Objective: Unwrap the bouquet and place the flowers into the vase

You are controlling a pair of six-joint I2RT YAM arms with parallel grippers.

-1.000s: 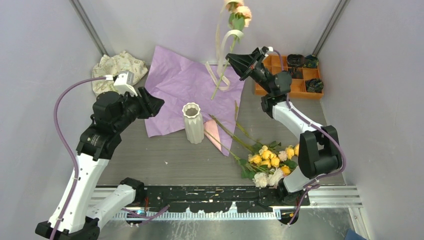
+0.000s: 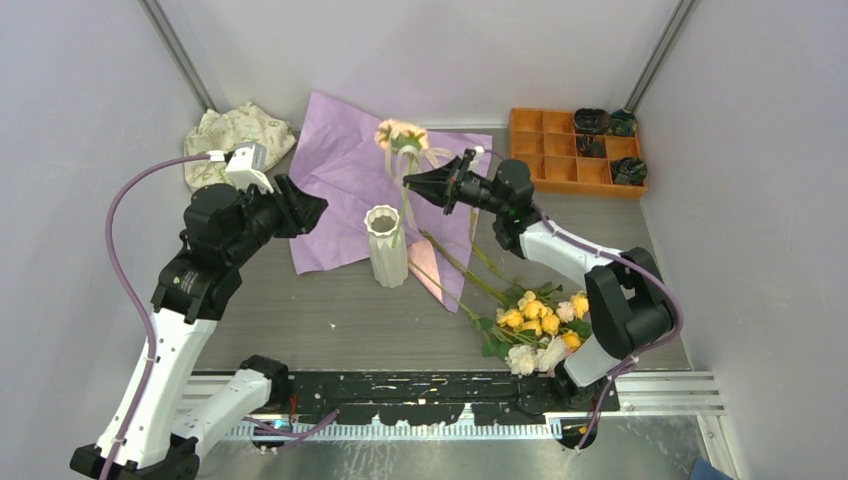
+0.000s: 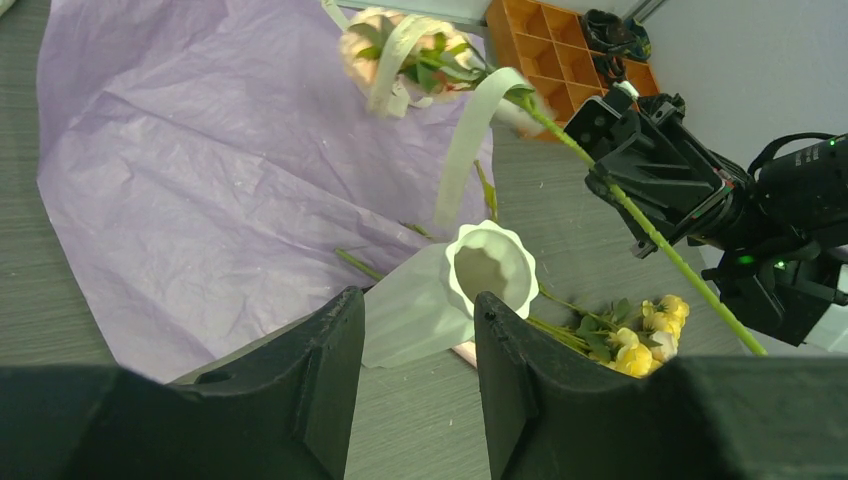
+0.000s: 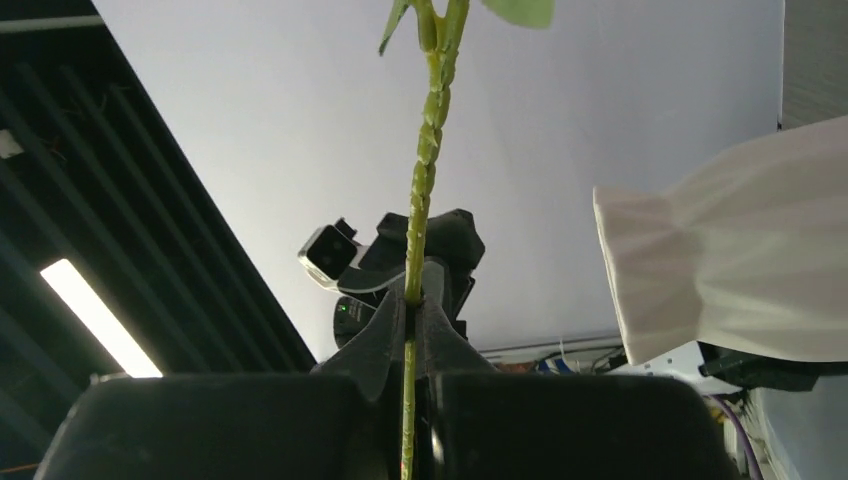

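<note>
My right gripper is shut on the green stem of a peach flower with a pale ribbon. In the right wrist view the stem runs up between the closed fingers. The bloom end points away, and the bare stem end slants down right in the left wrist view. A white fluted vase stands upright on the table, its mouth empty; the held stem is above and beside it. My left gripper hangs left of the vase, its fingers apart with nothing between them.
Yellow and white flowers lie at front right, stems reaching toward the vase. Purple paper spreads behind it. An orange compartment box sits back right, a crumpled cloth back left. Table left of the vase is bare.
My right gripper has moved left and toward the front, bringing the peach flower from the back wall to near the vase. The left arm and vase have stayed put.
</note>
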